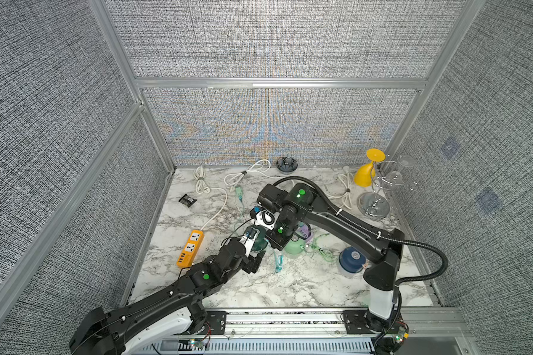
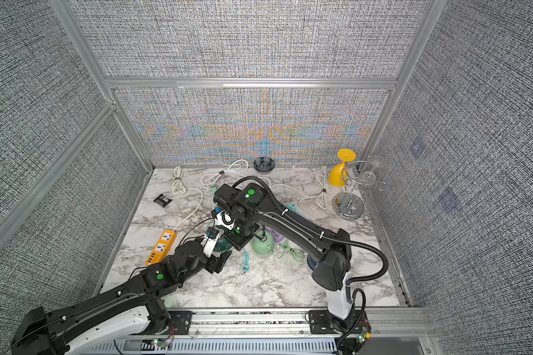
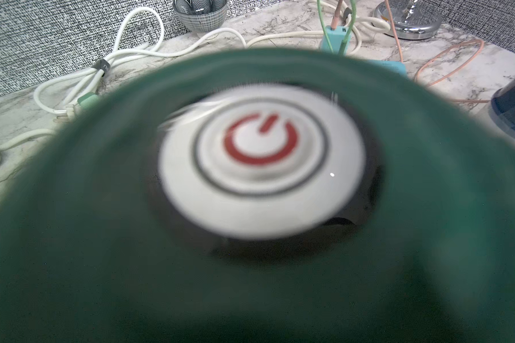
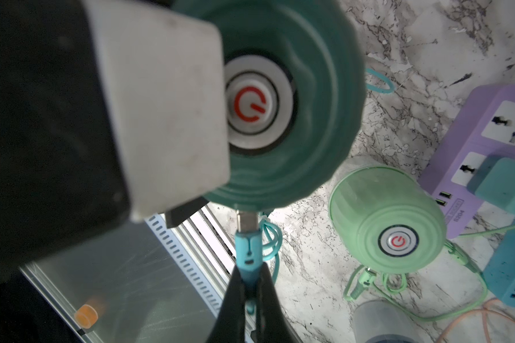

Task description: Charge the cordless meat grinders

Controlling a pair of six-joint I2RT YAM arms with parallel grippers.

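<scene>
The dark green meat grinder, with a red power mark on its white button (image 3: 263, 143), fills the left wrist view. My left gripper (image 1: 255, 249) is open around it, one finger on each side. My right gripper is shut on a teal cable plug (image 4: 248, 248). The plug's metal tip points at the grinder's lower side and meets its edge in the right wrist view; whether it sits in a port is hidden. A light green grinder (image 4: 363, 214) stands close by, a green connector at its base. A blue grinder (image 1: 352, 258) stands to the right.
A purple power strip (image 4: 460, 143) with a teal adapter and a blue strip (image 4: 512, 268) lie beside the light green grinder. An orange strip (image 1: 190, 248) lies left. Bowl (image 1: 286, 164), yellow goblet (image 1: 364, 174) and metal stand (image 1: 373, 204) are at the back. The front middle is clear.
</scene>
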